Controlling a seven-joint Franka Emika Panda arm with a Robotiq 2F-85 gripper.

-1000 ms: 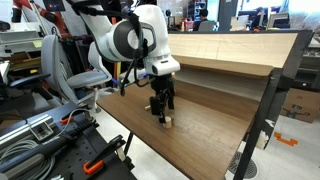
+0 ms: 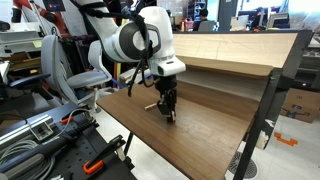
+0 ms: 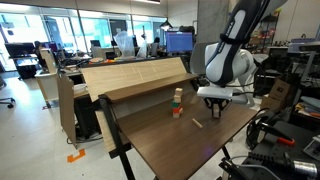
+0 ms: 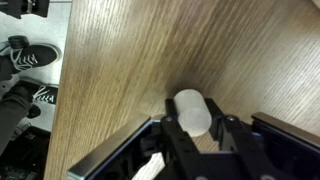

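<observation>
A small cylinder with a pale round top (image 4: 192, 112) stands between the dark fingers in the wrist view. My gripper (image 2: 170, 118) is shut on it, low over the brown tabletop (image 2: 190, 148), pointing down. In the second exterior view the gripper (image 3: 212, 116) is small and dark, near the right part of the table. The fingers hide most of the cylinder there, and whether its base touches the table cannot be told.
A short light stick (image 3: 198, 124) lies on the table near the gripper. Farther off stands a small stack of pale wooden blocks with a green piece and a red one. A raised wooden shelf (image 2: 220, 48) runs along one side. The tabletop's near part is clear.
The gripper has come down over the pale cylinder, which a second ago stood free on the table below the open fingers. Now they enclose it.
</observation>
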